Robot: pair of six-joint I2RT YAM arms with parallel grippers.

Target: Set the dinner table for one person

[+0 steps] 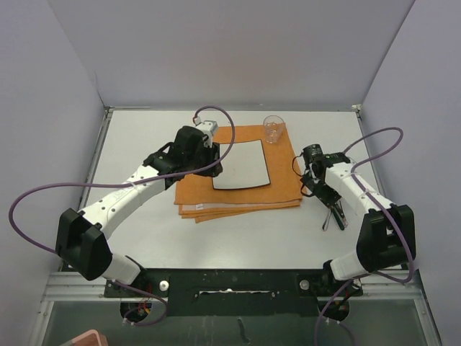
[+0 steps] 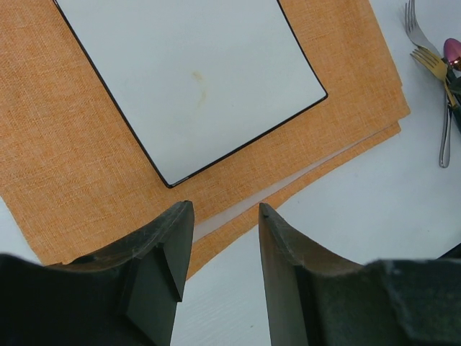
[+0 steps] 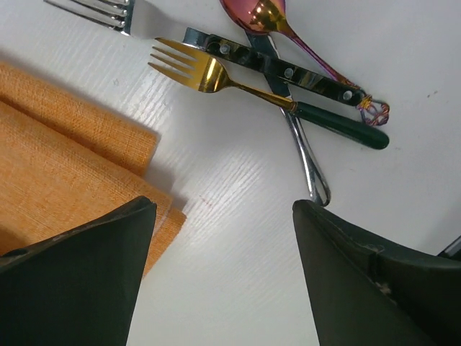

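Observation:
A white square plate (image 1: pixel 240 168) with a dark rim lies on orange placemats (image 1: pixel 284 173); a clear glass (image 1: pixel 274 128) stands at the back. My left gripper hangs open over the plate's left side, empty. At the right, my right gripper hovers open above the table beside a pile of cutlery: a gold fork (image 3: pixel 205 76) with green handle, a pink spoon (image 3: pixel 259 14), a steel utensil (image 3: pixel 302 148) and a black-handled steel fork (image 3: pixel 108 13).
Bare white table (image 1: pixel 245 241) lies free in front and at the left. Walls enclose the back and both sides. A pinkish container (image 1: pixel 85 339) is partly visible below the table at bottom left.

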